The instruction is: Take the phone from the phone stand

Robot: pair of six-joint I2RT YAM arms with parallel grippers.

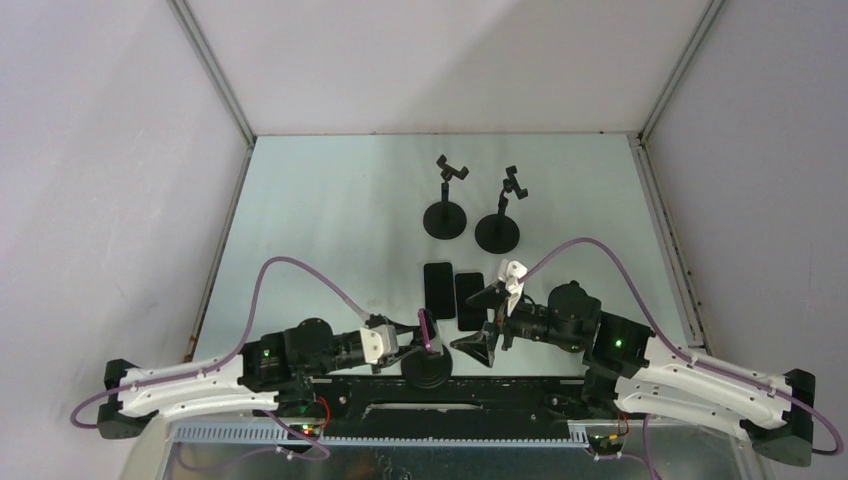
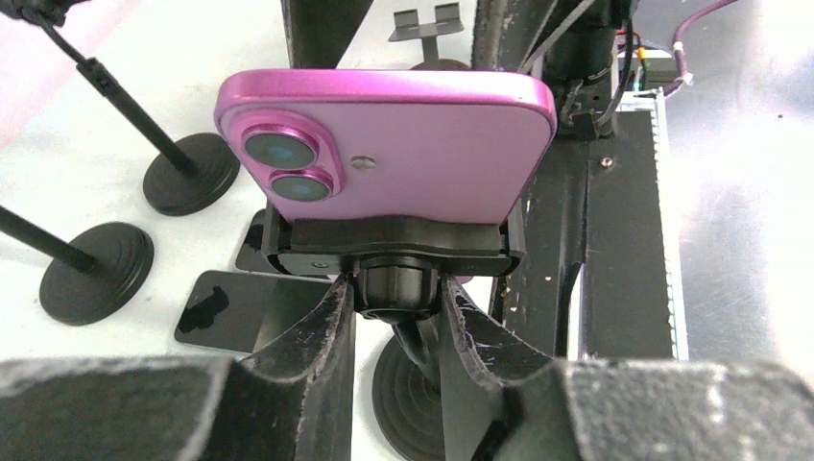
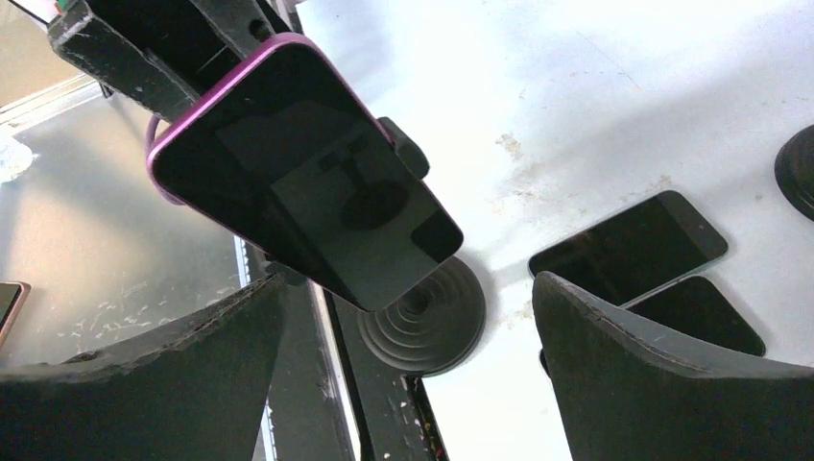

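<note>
A pink phone [image 2: 422, 144] sits in the clamp of a black phone stand [image 2: 394, 252], its camera side facing the left wrist view. Just behind the clamp, my left gripper is shut on the stand's neck. In the right wrist view the phone's dark screen [image 3: 307, 182] faces my right gripper, which is open with nothing between its fingers and stands apart from the phone. The stand's round base [image 3: 427, 317] shows below the phone. From above, the phone [image 1: 425, 325] is seen edge-on between both grippers.
Two empty black stands, one on the left [image 1: 445, 220] and one on the right [image 1: 497, 233], stand farther back. Flat dark phones [image 1: 438, 290] lie on the table ahead of the grippers. The table's left half is otherwise clear.
</note>
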